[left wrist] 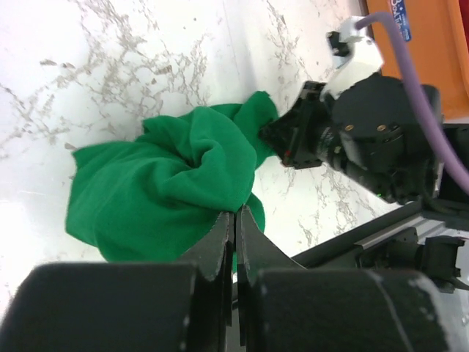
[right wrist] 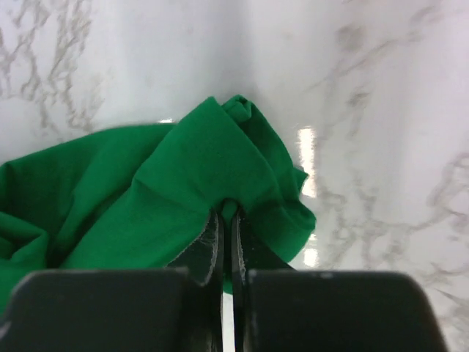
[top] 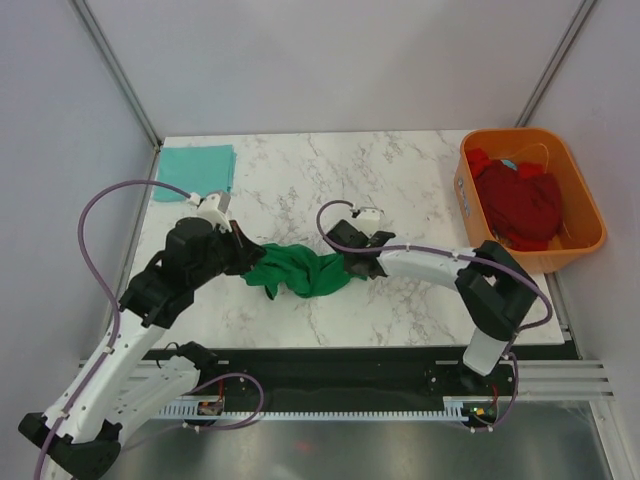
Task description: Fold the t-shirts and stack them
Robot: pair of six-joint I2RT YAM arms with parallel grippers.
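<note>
A crumpled green T-shirt [top: 300, 270] lies across the middle of the table. My left gripper [top: 256, 257] is shut on its left end, and the cloth [left wrist: 165, 194] gathers up to its fingertips [left wrist: 246, 257]. My right gripper [top: 355, 265] is down at the shirt's right end; in the right wrist view it is shut [right wrist: 226, 224], with a small fold of green cloth [right wrist: 198, 165] pinched at its tips. A folded teal shirt [top: 195, 170] lies flat at the back left.
An orange bin [top: 480, 230] holding red cloth [top: 520, 200] stands on the right of the table. The back middle of the white marble table [top: 320, 170] and the area at the front right are clear.
</note>
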